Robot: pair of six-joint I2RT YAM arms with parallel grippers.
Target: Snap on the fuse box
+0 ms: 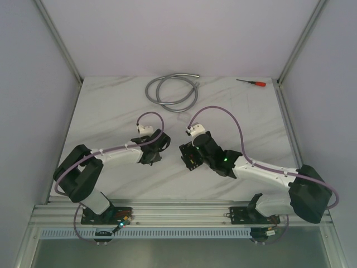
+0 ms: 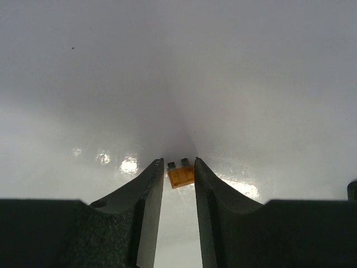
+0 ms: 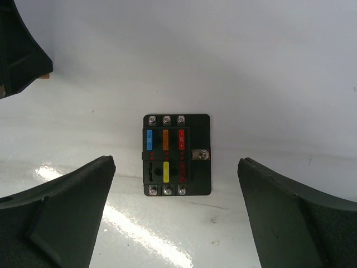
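The black fuse box (image 3: 194, 176) lies on the white table with coloured fuses in it, below my right gripper, which stands open with nothing between its fingers. In the left wrist view, my left gripper is part open over a small orange fuse (image 2: 181, 176) on the table. The fingertips are close on either side of it; whether they grip it is unclear. In the top view both arms hang over the middle of the table, largely hiding the things beneath.
A coiled grey hose (image 1: 194, 95) lies at the back middle, and a red-handled screwdriver (image 1: 256, 83) at the back right. The table's left and right areas are mostly clear.
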